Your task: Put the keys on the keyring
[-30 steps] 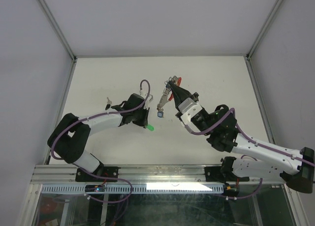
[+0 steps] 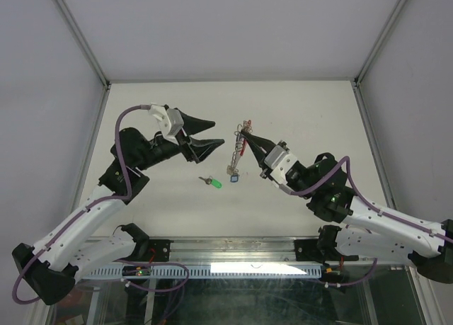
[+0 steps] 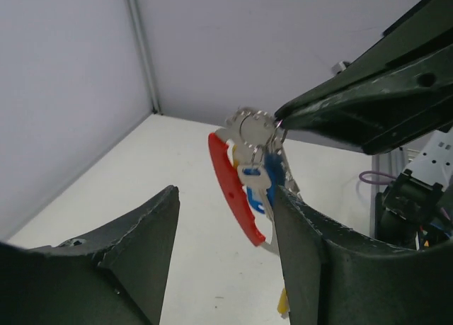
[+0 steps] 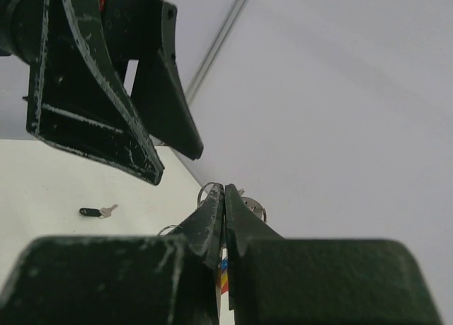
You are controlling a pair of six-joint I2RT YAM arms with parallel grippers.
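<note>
A keyring (image 3: 253, 125) with several keys hangs from my right gripper (image 2: 243, 133), whose fingertips are shut on the ring. Among the hanging keys are a red one (image 3: 232, 189) and a blue-ended one (image 2: 234, 178). My left gripper (image 2: 219, 132) stands open just left of the bunch, fingers spread and nothing held. In the left wrist view, the bunch shows beyond its fingertips, partly behind the right-hand finger (image 3: 287, 226). A green-headed key (image 2: 215, 183) lies on the table below the left gripper. Farther off, a black-headed key (image 4: 90, 212) lies on the table in the right wrist view.
The white table (image 2: 290, 105) is bare at the back and right. Grey walls (image 2: 233, 35) enclose it. Both grippers are close together over the middle, with little room between their fingers.
My left gripper has risen from beside the green-headed key, swung toward the hanging bunch and opened wide. That key stays on the table. The right gripper and its keys have shifted slightly.
</note>
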